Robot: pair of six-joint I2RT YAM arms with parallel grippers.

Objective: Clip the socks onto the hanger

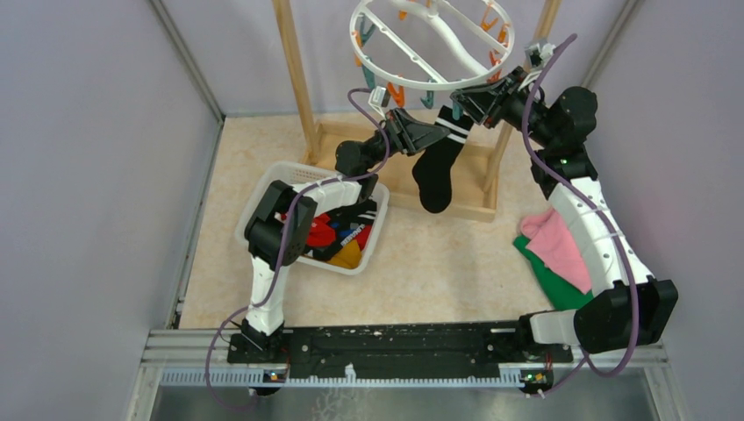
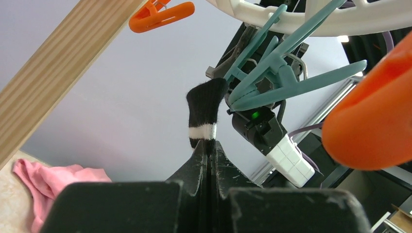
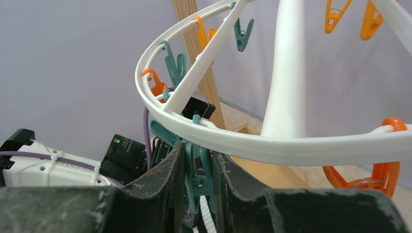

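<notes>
A black sock [image 1: 436,171] with white stripes hangs toe down beneath the white ring hanger [image 1: 430,85]. My left gripper [image 1: 446,132] is shut on the sock's striped upper part; in the left wrist view the sock [image 2: 206,104] rises from between the fingertips. Its top edge lies at the tip of a teal clip [image 2: 272,73]; whether the clip's jaws enclose it is unclear. My right gripper [image 1: 458,103] is shut on a teal clip at the ring's near right edge. In the right wrist view, that clip [image 3: 194,182] stands between the finger pads.
More teal and orange clips [image 1: 396,94] hang round the ring. A white basket [image 1: 279,173] with mixed socks lies under the left arm. Pink cloth [image 1: 559,247] and green cloth [image 1: 554,279] rest at right. Wooden posts [image 1: 296,70] flank the hanger.
</notes>
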